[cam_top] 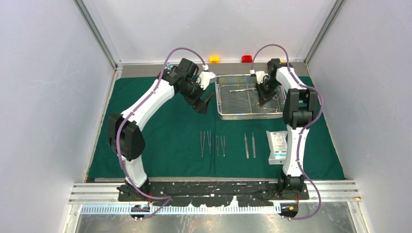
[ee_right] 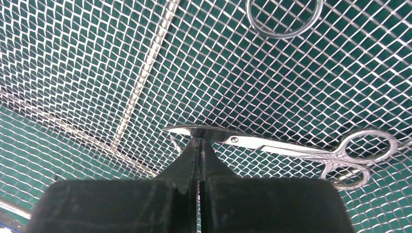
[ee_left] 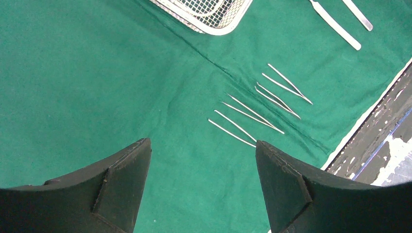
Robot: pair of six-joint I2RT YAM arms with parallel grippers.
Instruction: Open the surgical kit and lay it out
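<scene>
Scissors [ee_right: 252,141] lie flat on the mesh floor of the wire basket [ee_right: 142,80], seen in the right wrist view. My right gripper is shut, its fingertips meeting with nothing between them. The scissors pass just beyond those tips, outside the fingers. A thin blade tip [ee_right: 176,145] shows beside them; the rest of that second tool is hidden behind the gripper. In the left wrist view my left gripper is open and empty above the green cloth. Several tweezers [ee_left: 252,116] lie on the cloth beyond it.
Two slim handled tools [cam_top: 249,145] and a white package [cam_top: 277,146] lie on the cloth in front of the basket. Another tool [cam_top: 241,90] rests inside the basket. The cloth's left half [cam_top: 165,141] is mostly bare beneath the left arm.
</scene>
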